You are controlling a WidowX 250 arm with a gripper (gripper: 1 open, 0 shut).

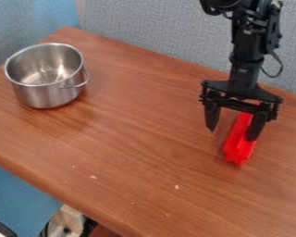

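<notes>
My black gripper (233, 123) hangs at the right of the table with its fingers spread open, over a red elongated object (240, 148) lying on the wooden surface. The right finger overlaps the upper part of the red object in this view; whether it touches cannot be told. The left finger is beside it, to the left.
A steel pot (45, 76) with a side handle stands at the left of the wooden table (126, 167). The middle and front of the table are clear. Grey padded walls rise behind.
</notes>
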